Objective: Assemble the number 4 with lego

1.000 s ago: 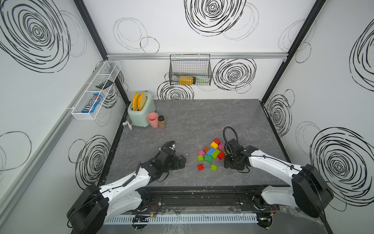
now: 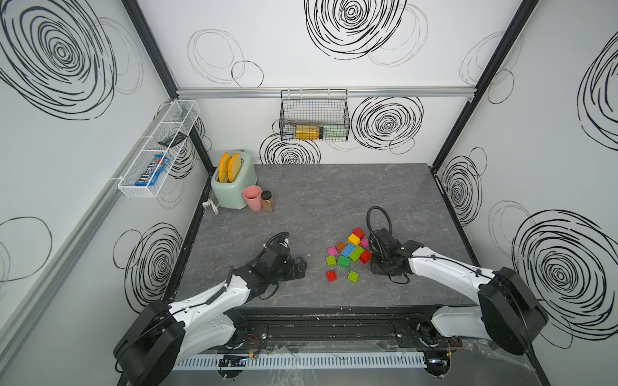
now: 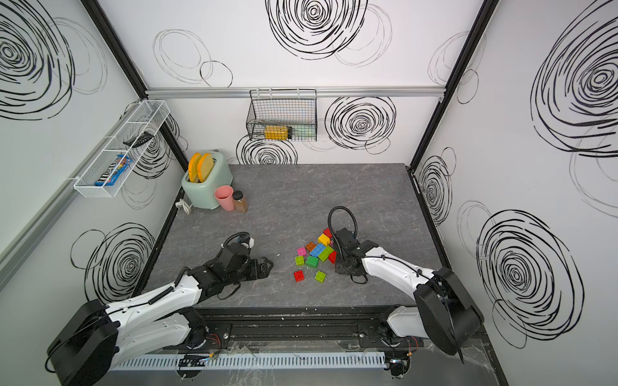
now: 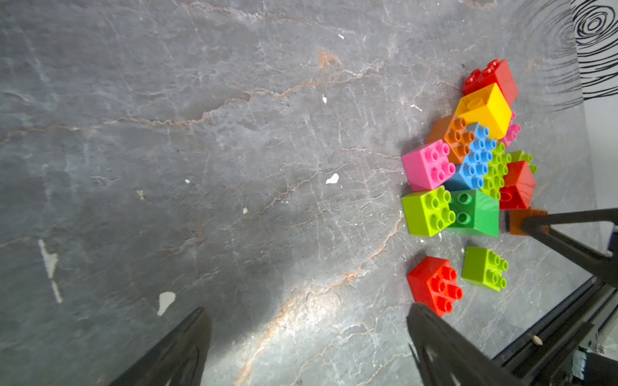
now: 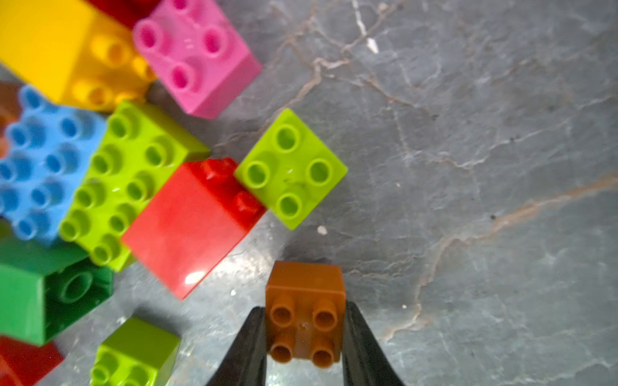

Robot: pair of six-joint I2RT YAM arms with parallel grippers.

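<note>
An orange-brown brick (image 5: 305, 308) with its studs facing the camera sits between the fingertips of my right gripper, which is shut on it. Close by in the right wrist view lie a lime brick (image 5: 289, 168), a red brick (image 5: 193, 222), a long lime brick (image 5: 132, 180), a blue brick (image 5: 48, 167) and a pink brick (image 5: 199, 58). My left gripper is open over bare table, nothing between its fingers. To its right in the left wrist view are a separate red brick (image 4: 435, 285) and a lime brick (image 4: 484, 268).
The brick cluster also has yellow (image 4: 486, 109), green (image 4: 475, 212) and pink (image 4: 428, 165) bricks packed tightly together. A toaster (image 2: 233, 186), pink cup (image 2: 253, 197) and shaker (image 2: 267, 202) stand at the back left. Table between my left gripper and the bricks is clear.
My right arm has shifted very slightly, with its gripper a little to the left of where it was. The left gripper and the loose bricks look unmoved.
</note>
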